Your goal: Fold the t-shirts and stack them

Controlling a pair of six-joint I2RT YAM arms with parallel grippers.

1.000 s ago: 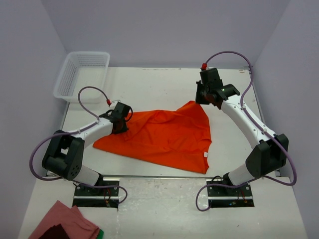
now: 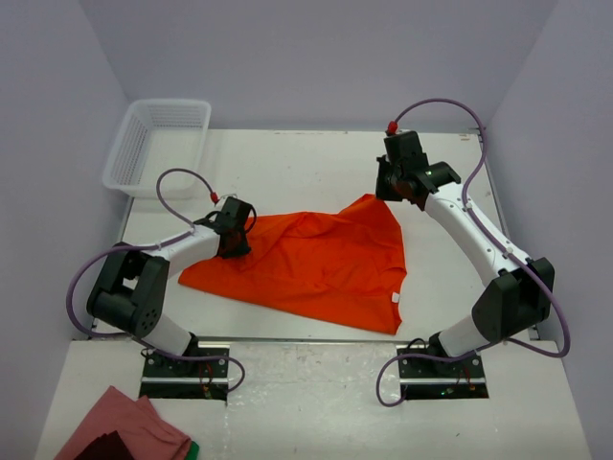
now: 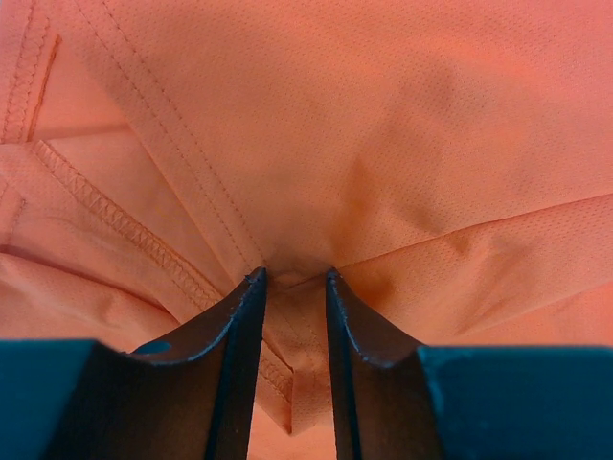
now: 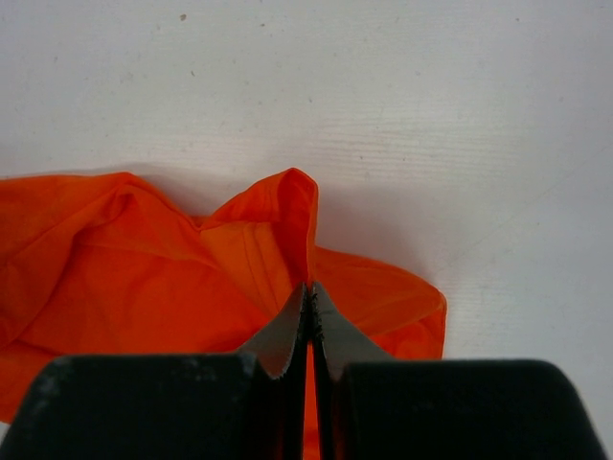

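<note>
An orange-red t-shirt (image 2: 326, 259) lies spread and partly creased over the white table. Over its left end, my left gripper stands open by a small gap, its tips close against the cloth where a seam and a fold meet. At the shirt's far right corner, my right gripper is shut on the cloth, which rises in a peaked fold to the fingertips. That pinched fold (image 4: 299, 206) stands up from the shirt in the right wrist view. How much fabric is between the right fingers cannot be seen.
An empty white basket (image 2: 158, 149) stands at the back left. Folded reddish cloth (image 2: 124, 431) lies off the table at the front left. Bare table (image 2: 287, 172) stretches behind the shirt, with more clear surface to its right.
The left gripper has shifted very slightly to the right over the shirt. My right arm and most of the shirt look the same as before.
</note>
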